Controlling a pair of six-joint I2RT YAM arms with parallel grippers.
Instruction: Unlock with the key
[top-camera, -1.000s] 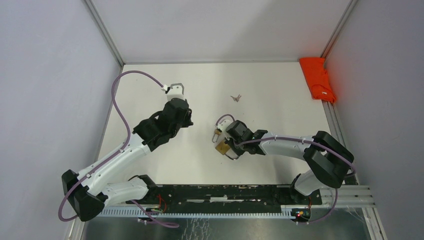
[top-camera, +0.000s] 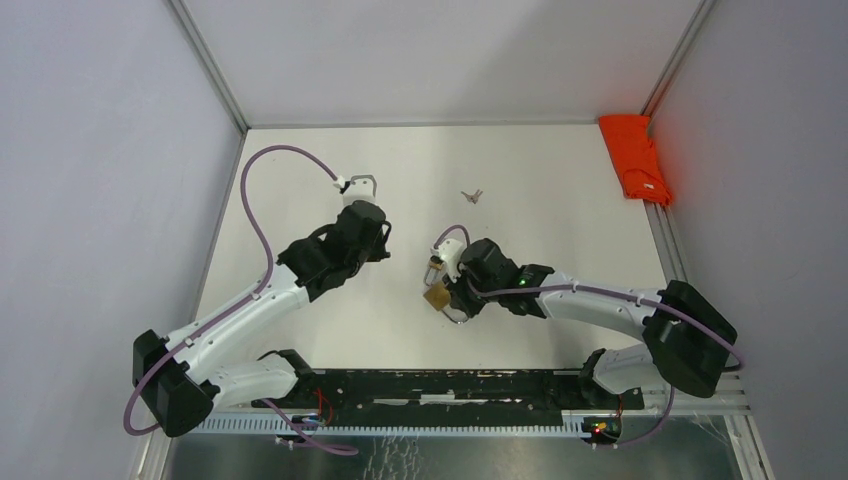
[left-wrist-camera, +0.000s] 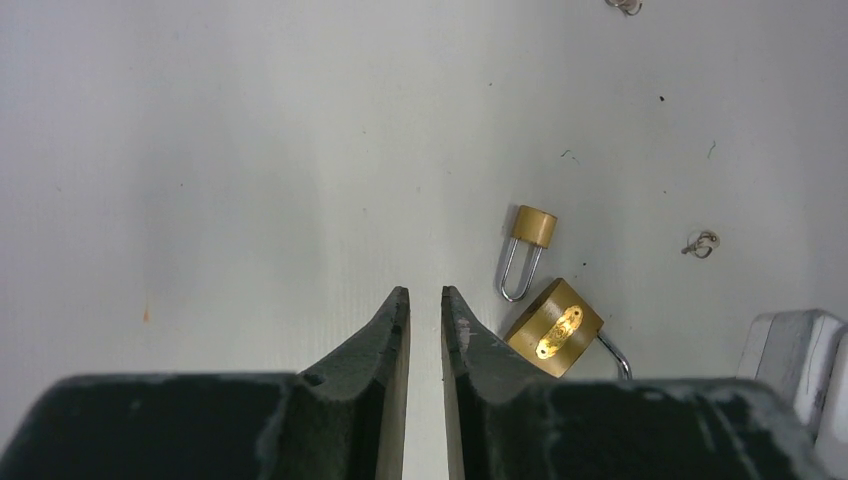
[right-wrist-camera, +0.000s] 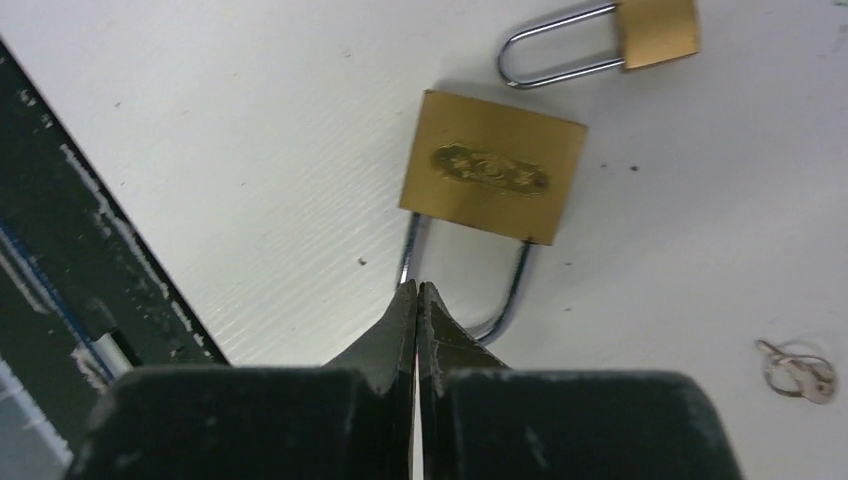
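Note:
A large brass padlock (top-camera: 436, 296) (left-wrist-camera: 550, 325) (right-wrist-camera: 495, 155) lies on the white table, shackle out. Beside it is a small brass padlock (left-wrist-camera: 534, 226) (right-wrist-camera: 655, 28) with a long shackle. Keys (top-camera: 473, 196) lie farther back, and also show in the right wrist view (right-wrist-camera: 800, 372). My left gripper (top-camera: 381, 251) is left of the padlocks, slightly parted with nothing between its fingers. My right gripper is shut above the large padlock's shackle; in the top view its arm partly covers the padlocks.
A folded orange cloth (top-camera: 633, 150) lies at the back right corner. The dark front rail (top-camera: 430, 395) borders the table. The back left and left of the table are clear.
The left arm has moved a little right since a second ago. The right arm's elbow has shifted toward the front right, its wrist staying near the padlocks.

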